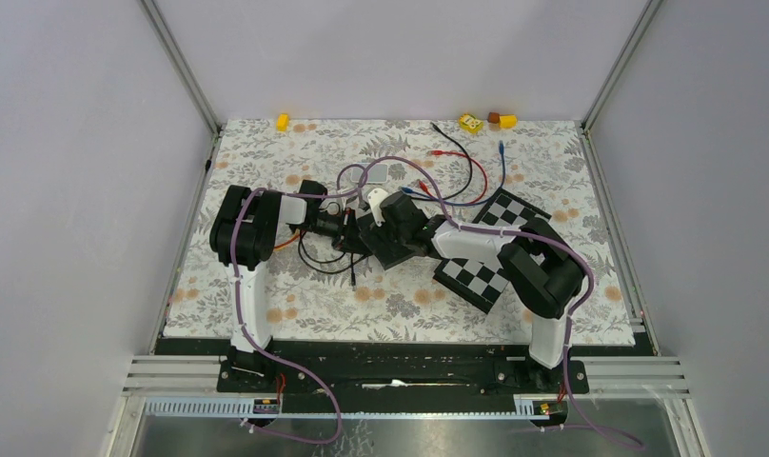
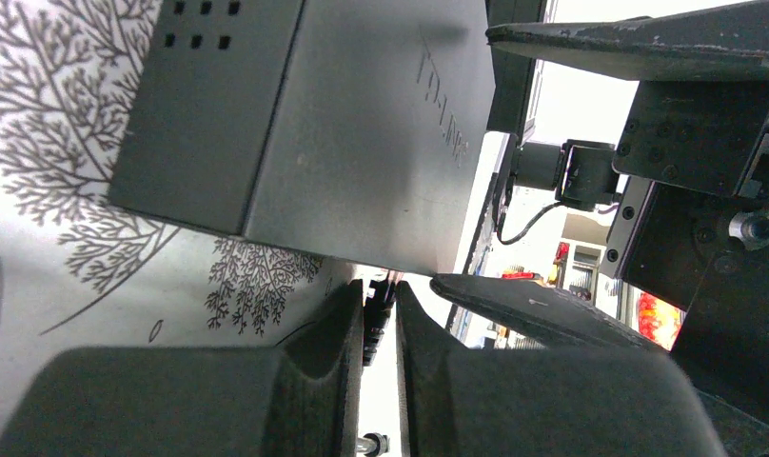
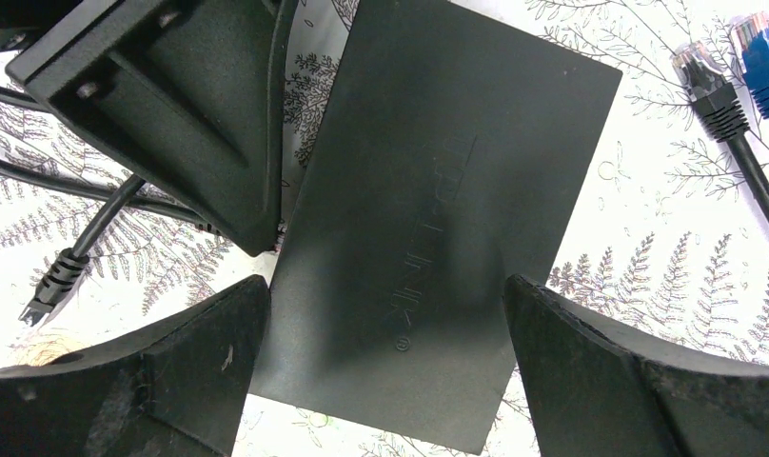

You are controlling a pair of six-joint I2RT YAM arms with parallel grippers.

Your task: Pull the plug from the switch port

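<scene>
The black switch (image 3: 428, 190) lies on the patterned mat in the middle, with both grippers at it. In the left wrist view my left gripper is shut on the black cable plug (image 2: 375, 333) at the switch's edge; a small clear tip shows where it meets the housing, and whether it is fully seated cannot be told. My right gripper stands open, its fingers on either side of the switch, seen in the right wrist view.
A checkerboard (image 1: 476, 286) lies right of the switch. Loose black, red and blue cables (image 1: 485, 181) lie behind and right. Yellow blocks (image 1: 507, 122) sit at the back edge. The front of the mat is fairly clear.
</scene>
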